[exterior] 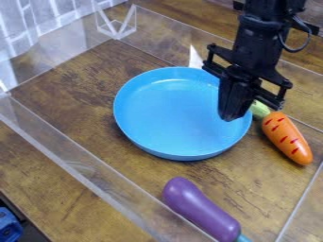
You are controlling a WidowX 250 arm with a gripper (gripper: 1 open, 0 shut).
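My black gripper (232, 99) hangs over the right part of a blue plate (171, 123), its fingertips low and pointing down; it looks shut, with nothing visible between the fingers. An orange toy carrot (286, 139) with a green top lies just right of the plate, partly behind the gripper. A purple toy eggplant (199, 210) lies at the front, below the plate.
A clear plastic wall runs along the left and front-left of the wooden surface (76, 95). A white piece stands behind the plate, partly hidden by the arm. The wood left of the plate is clear.
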